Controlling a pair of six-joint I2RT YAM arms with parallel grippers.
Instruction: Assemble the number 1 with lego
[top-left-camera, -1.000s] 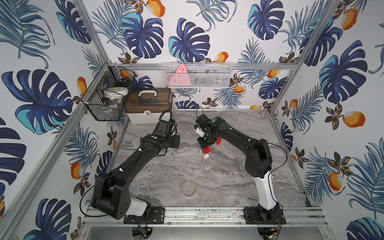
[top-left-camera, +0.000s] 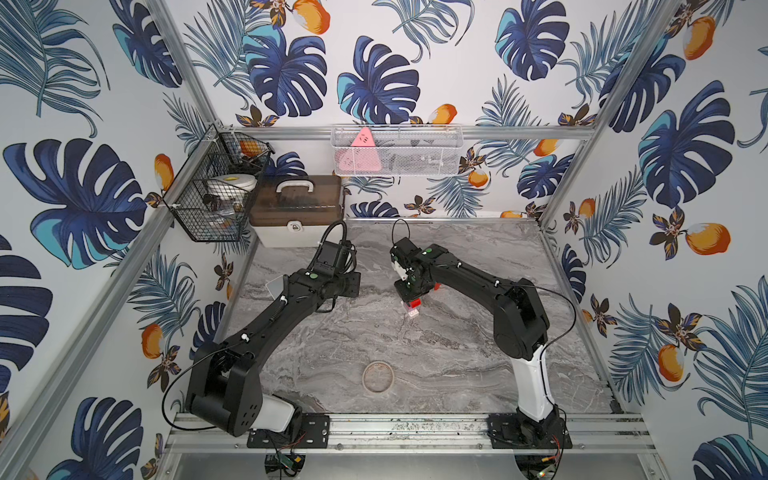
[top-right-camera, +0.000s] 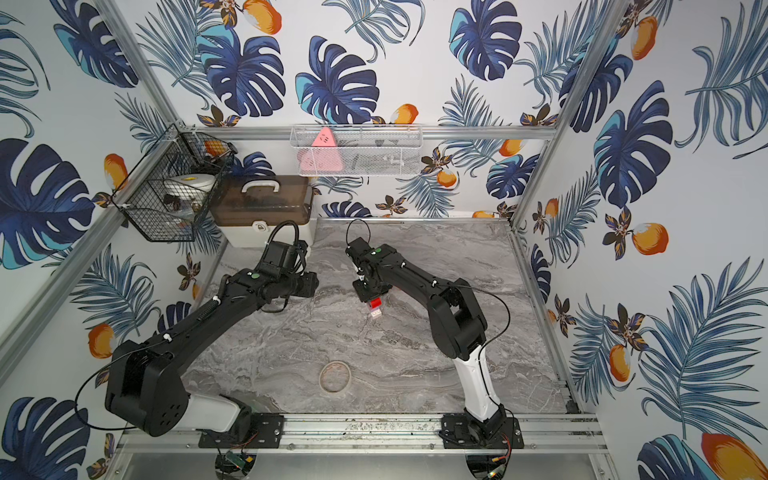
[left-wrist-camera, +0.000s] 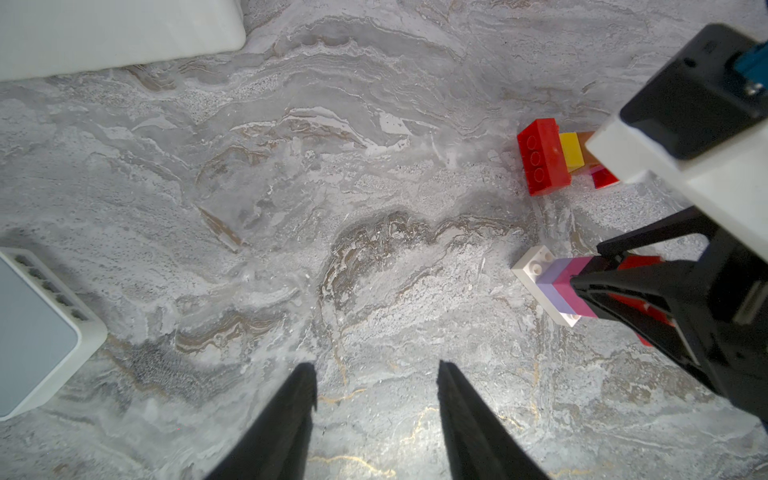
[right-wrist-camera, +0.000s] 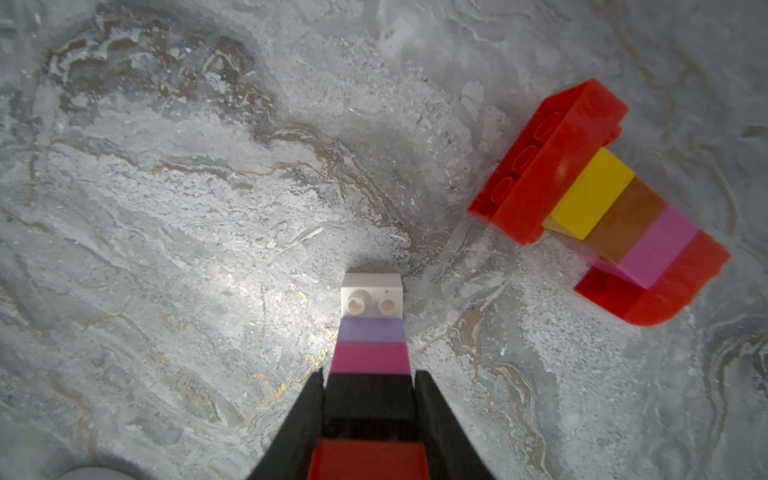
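Observation:
My right gripper is shut on a stack of bricks (right-wrist-camera: 372, 360) (white, lavender, pink, black, red) low over the marble table; whether it rests there is unclear. Beside it, in the right wrist view, lies a second assembly (right-wrist-camera: 616, 220) of red, yellow, brown and pink bricks. In the left wrist view my left gripper stands open over bare table with nothing between its fingers, left of the right gripper and both assemblies.
A grey-topped tray (left-wrist-camera: 32, 336) lies at the left. A lidded box (top-left-camera: 292, 232) stands at the back left, under wire baskets. A round ring (top-left-camera: 378, 388) lies near the front edge. The right side of the table is largely clear.
My right arm has shifted slightly, its gripper a little lower in the top left view. The left arm has barely moved.

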